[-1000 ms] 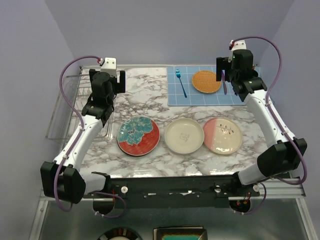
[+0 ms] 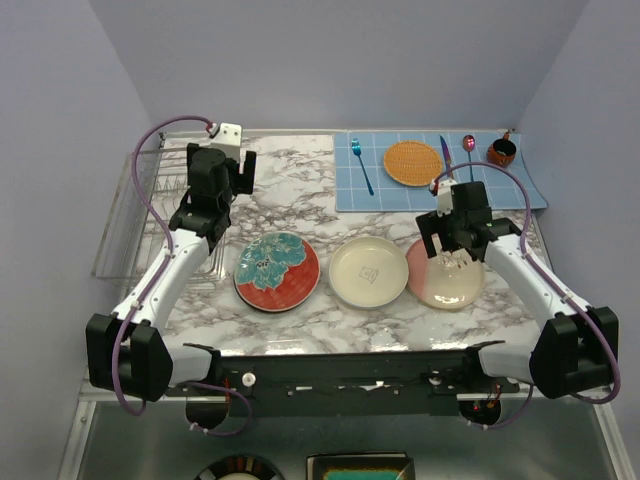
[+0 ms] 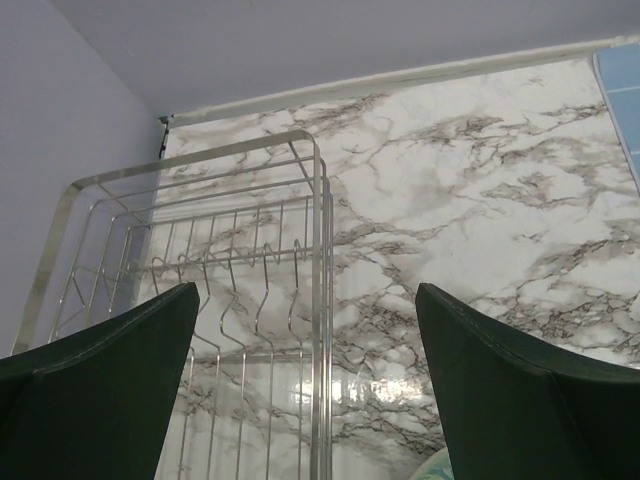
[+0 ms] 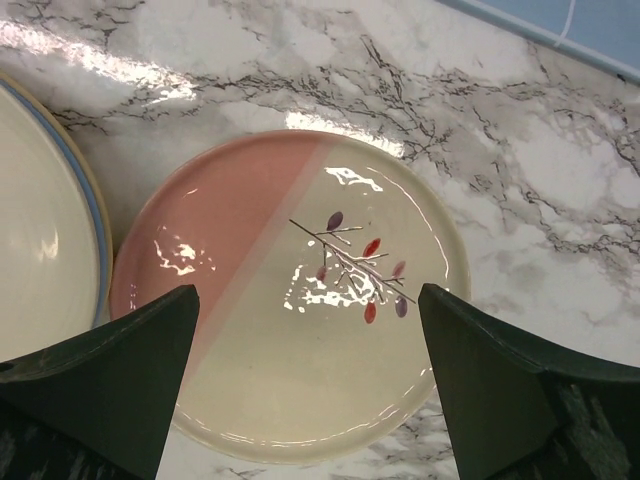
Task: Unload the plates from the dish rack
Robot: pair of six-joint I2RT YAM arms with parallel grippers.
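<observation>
The wire dish rack [image 3: 318, 240] stands at the left of the counter; no plate shows in the part the left wrist view covers. Above its right side my left gripper [image 2: 248, 172] is open and empty. Three plate spots line the counter's front: a red plate with teal flowers [image 2: 285, 290], a cream plate [image 2: 368, 285] in the middle and a pink-and-cream plate [image 2: 450, 290] with a twig design. Over the back of that pink-and-cream plate hangs my open right gripper [image 2: 430, 235], its fingers [image 4: 110, 380] spread and nothing held.
A blue mat [image 2: 365, 135] at the back right carries a woven round mat [image 2: 412, 163], a blue fork [image 2: 361, 165] and a brown cup [image 2: 502, 150]. Marble counter [image 2: 290, 185] lies bare between rack and mat.
My right arm has come from over the blue mat toward the front, down to the pink-and-cream plate. The left gripper has shifted only slightly. All plates lie where they were.
</observation>
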